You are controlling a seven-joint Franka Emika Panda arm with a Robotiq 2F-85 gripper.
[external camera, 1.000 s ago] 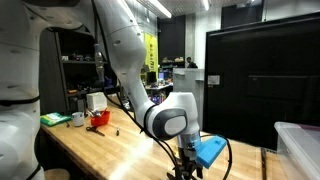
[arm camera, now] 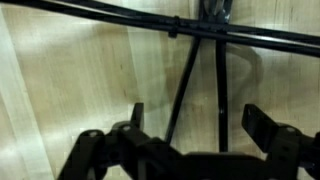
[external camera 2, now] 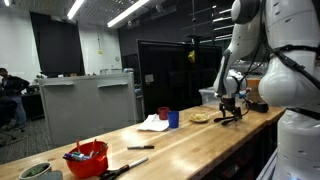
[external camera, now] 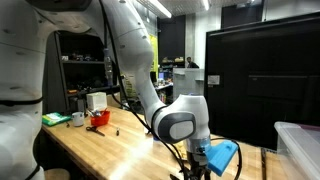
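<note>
Beneath my gripper in the wrist view lies a dark, thin two-legged tool (arm camera: pixel 222 85), looking like tongs, its legs joined near the top edge and spreading downward. The fingers (arm camera: pixel 128 132) stand wide apart on either side of these legs, and nothing is held between them. Black cables cross over the tool's upper part. In exterior view 1 the gripper (external camera: pixel 192 171) is low over the table, partly cut off by the bottom edge. Exterior view 2 shows the gripper (external camera 2: pixel 232 117) small, near the table's far right end.
A blue cup (external camera 2: pixel 173 119), a red cup (external camera 2: pixel 163 111) and a white cloth (external camera 2: pixel 153 123) stand around mid-table. A red basket (external camera 2: pixel 87 158) with tools is at the near left. A clear plastic bin (external camera: pixel 300 145) sits at the right. Much of the wooden table (external camera: pixel 110 150) is clear.
The arm's wrist has shifted slightly right and down in exterior view 1, and its cable loop has swung right. The table's objects look unmoved.
</note>
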